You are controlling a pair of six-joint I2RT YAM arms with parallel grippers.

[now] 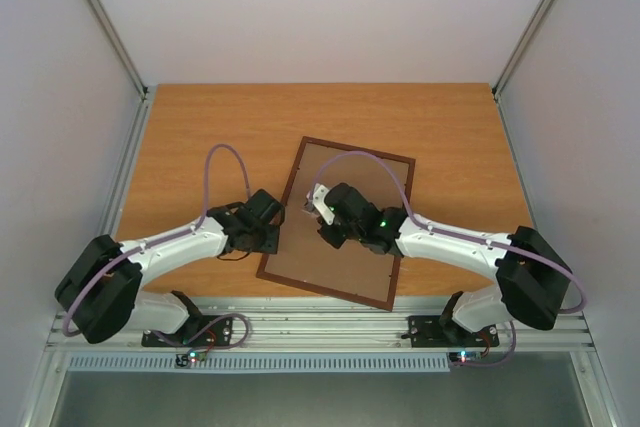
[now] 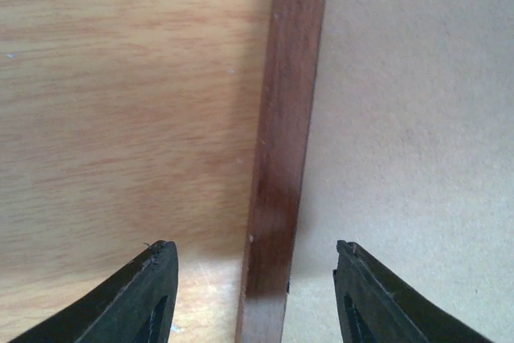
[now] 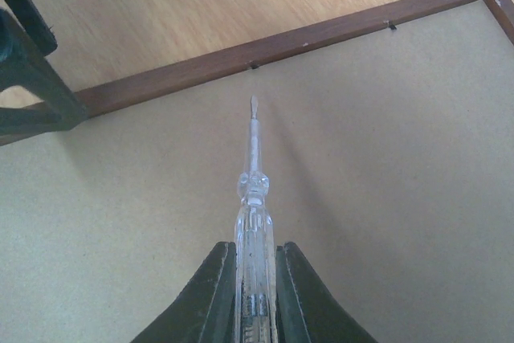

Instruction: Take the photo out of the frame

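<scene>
The picture frame (image 1: 361,144) lies back side up on the table, its dark wooden border around a brown backing board (image 1: 330,257). In the right wrist view, small dark tabs (image 3: 254,65) stick out from the border's inner edge. My right gripper is shut on a clear screwdriver (image 3: 255,190), whose tip points towards one of those tabs, over the board. Astride the left border strip (image 2: 277,150), my left gripper stands open, one finger over the table and the other over the board. The photo is hidden from view.
Bare wooden table (image 1: 230,112) surrounds the frame at the back and both sides. The left gripper's fingers (image 3: 40,78) show close to the border in the right wrist view, left of the screwdriver. White walls enclose the table.
</scene>
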